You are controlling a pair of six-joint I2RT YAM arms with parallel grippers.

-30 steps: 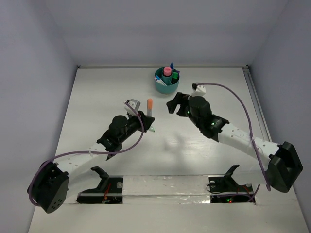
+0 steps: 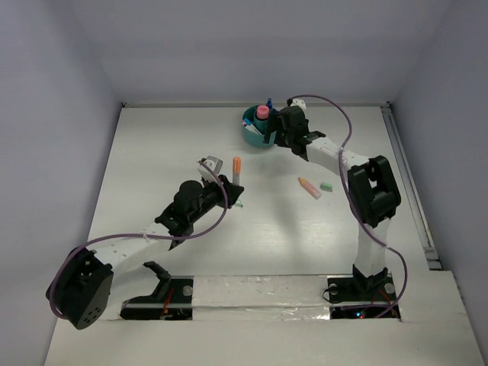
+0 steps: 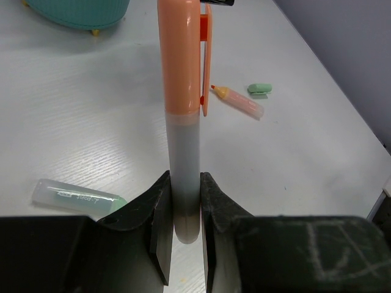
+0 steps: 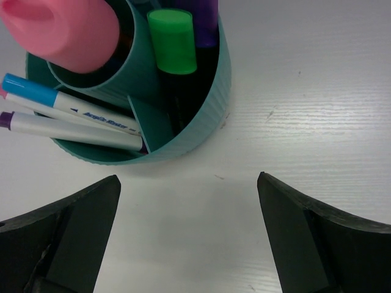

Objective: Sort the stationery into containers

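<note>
My left gripper is shut on a clear-bodied marker with an orange cap [image 3: 180, 67], held upright with the cap end up. The teal divided holder [image 2: 261, 139] stands at the back of the table. Inside it are white pens [image 4: 79, 131], a pink-topped item [image 4: 70, 36], a green-capped one [image 4: 174, 49] and a purple one [image 4: 206, 21]. Beside the holder's right rim, my right gripper is open, its fingers apart and empty. In the top view its fingers partly hide the holder's right side.
On the table's right half lie an orange marker [image 2: 309, 188] and a small green piece [image 2: 326, 187]. A clear marker with a green end [image 3: 76, 197] lies near my left gripper. The table's left side is clear.
My right gripper has moved back and slightly left to the holder, uncovering the orange marker and green piece. The left gripper, with its marker, has barely shifted.
</note>
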